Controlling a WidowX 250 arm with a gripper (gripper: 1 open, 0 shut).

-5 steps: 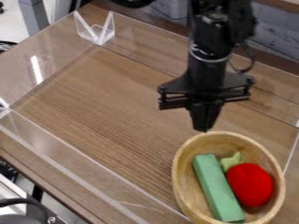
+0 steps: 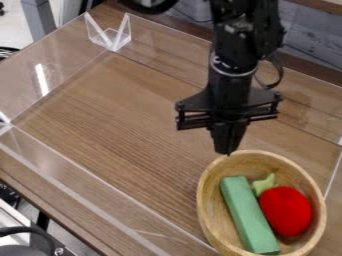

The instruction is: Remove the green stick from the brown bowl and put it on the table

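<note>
A green stick (image 2: 247, 215) lies lengthwise along the left side of the brown bowl (image 2: 209, 205), at the lower right of the view. Beside it in the bowl are a round red object (image 2: 286, 210) and a small pale green piece (image 2: 263, 184). My black gripper (image 2: 227, 146) points down near the bowl's far rim, apart from the stick. Its fingers overlap from this angle, so their opening does not show.
Bare wooden table (image 2: 107, 130) spreads to the left of the bowl. A clear plastic holder (image 2: 110, 32) stands at the far left edge. Dark cables (image 2: 34, 235) hang at the lower left corner.
Compared with a second ago, my gripper sits slightly lower and a little to the left in the view. The bowl and its contents have not moved.
</note>
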